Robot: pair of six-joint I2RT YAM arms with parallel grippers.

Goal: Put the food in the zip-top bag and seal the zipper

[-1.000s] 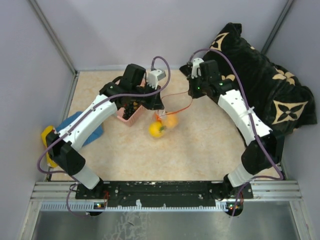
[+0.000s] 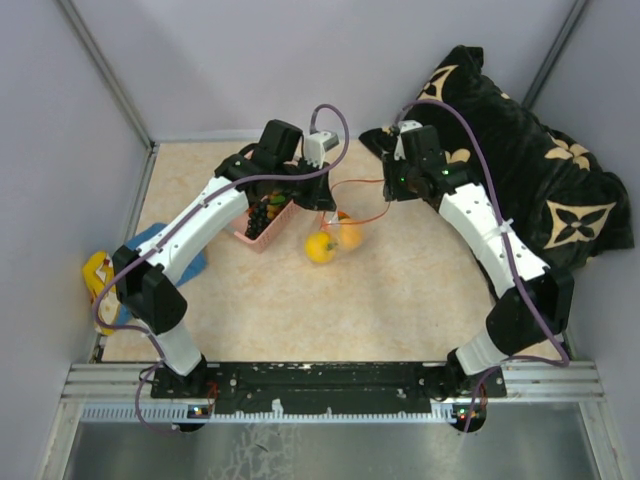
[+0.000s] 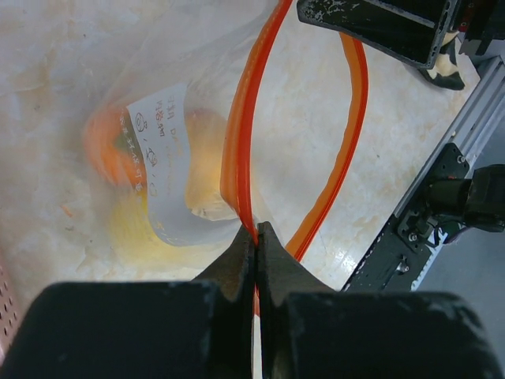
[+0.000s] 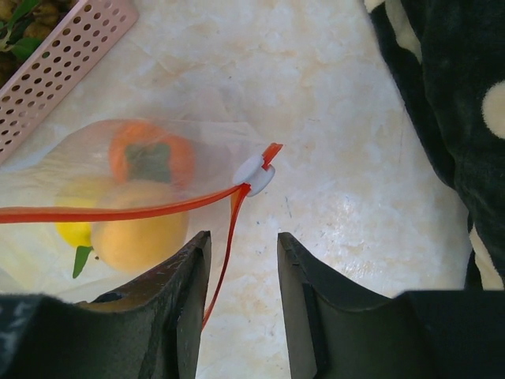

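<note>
A clear zip top bag (image 3: 213, 59) with an orange zipper rim hangs between my two grippers, its mouth spread. Inside are a yellow food piece (image 2: 321, 247), a paler orange-yellow one (image 4: 140, 237) and an orange-red one (image 4: 151, 151), plus a white printed label (image 3: 166, 166). My left gripper is shut on the rim's left end, where the orange strip runs between its fingertips. At the other end, my right gripper stands open; one strand of rim passes through its gap. The whitish zipper slider (image 4: 254, 175) sits just beyond its fingertips.
A pink basket (image 2: 262, 240) of other produce stands left of the bag, partly under the left arm. Dark patterned cloth (image 2: 540, 170) fills the back right. Blue cloth and a yellow item (image 2: 97, 275) lie far left. The front table is clear.
Both grippers have shifted slightly to the right, and the bag with its food has moved right with them. The orange rim's loop has changed shape along the way.
</note>
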